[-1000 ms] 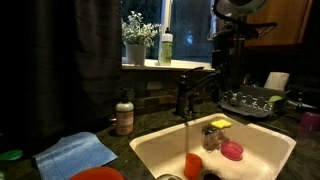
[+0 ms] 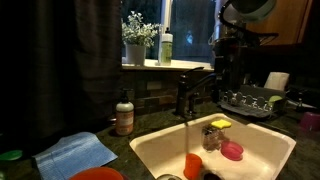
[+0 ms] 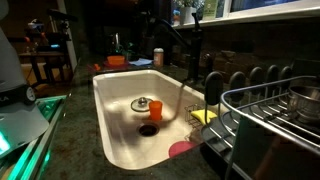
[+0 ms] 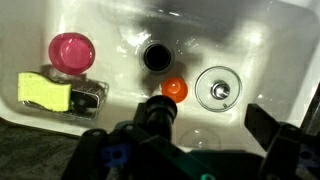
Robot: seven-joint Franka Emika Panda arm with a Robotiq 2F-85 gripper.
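Note:
Over the sink [image 2: 150, 152] hangs my gripper. It is open and nothing shows between its fingers; a dark faucet covers part of the wrist view. In the basin below are an orange cup [image 4: 174, 89], a round clear lid with a knob [image 4: 218, 90] and a pinkish-red bowl [image 4: 71, 53]. A yellow sponge [image 4: 44, 92] rests on a clear or metallic holder [image 4: 88, 99] by the basin wall. All of these are apart from the gripper.
The black faucet [image 2: 181, 98] stands tall behind the basin. A dish rack [image 3: 270, 110] with a metal pot [image 3: 305, 103] is beside it. A soap bottle [image 2: 124, 115], a blue cloth [image 2: 74, 156] and a red round item [image 2: 97, 173] lie on the counter.
The arm has shifted slightly to the right in exterior view 1. The sink's contents have not moved.

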